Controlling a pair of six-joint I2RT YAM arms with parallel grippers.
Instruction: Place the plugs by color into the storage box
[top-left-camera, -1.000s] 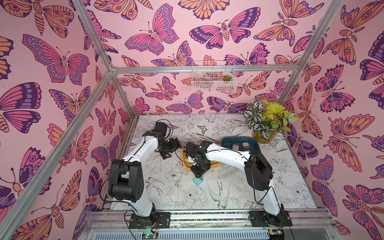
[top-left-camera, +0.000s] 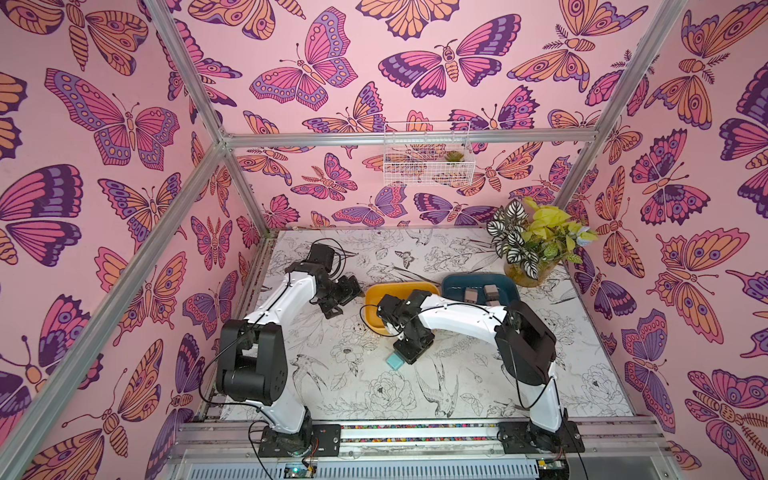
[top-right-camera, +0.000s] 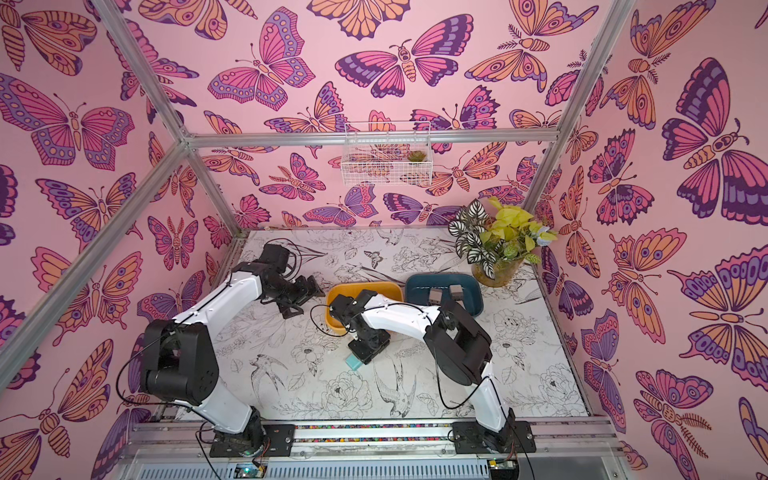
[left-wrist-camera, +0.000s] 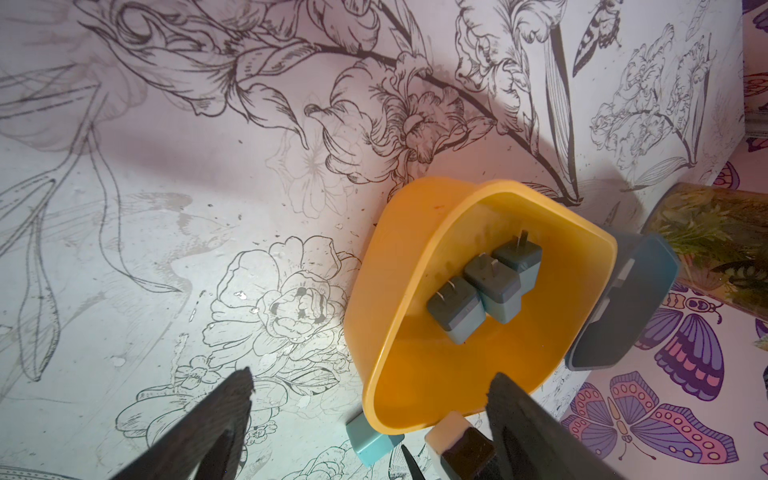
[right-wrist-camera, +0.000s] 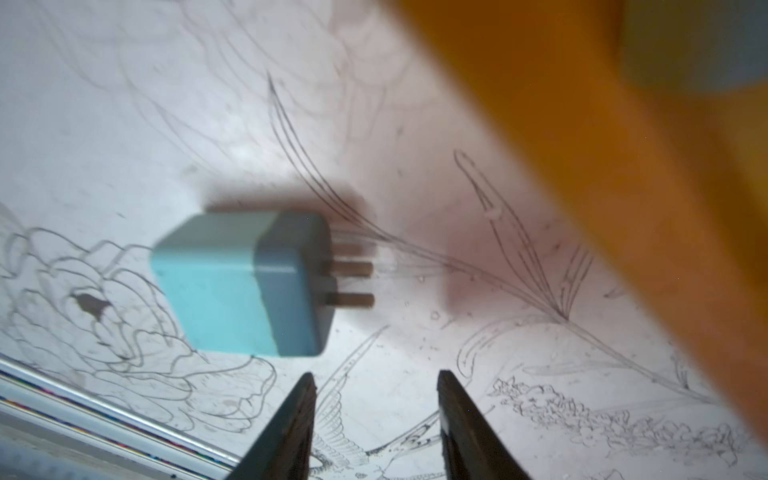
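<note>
A light-blue plug (right-wrist-camera: 232, 288) lies on the table just in front of the yellow box, prongs toward it in the right wrist view. My right gripper is low beside the plug; its fingertips are apart with only table visible between them, and its exact finger state is unclear. My left gripper is open over the table left of the yellow box. Several grey plugs (left-wrist-camera: 496, 284) sit inside that box. A dark teal box (top-right-camera: 476, 296) holding pale plugs (top-right-camera: 456, 292) stands to its right.
A potted plant (top-left-camera: 528, 240) stands at the back right. A wire basket (top-left-camera: 428, 168) hangs on the back wall. The left, back and front of the table have bare patterned surface.
My right arm has shifted toward the front and right, its gripper now lower in the top left view beside the light-blue plug. The left arm is unchanged.
</note>
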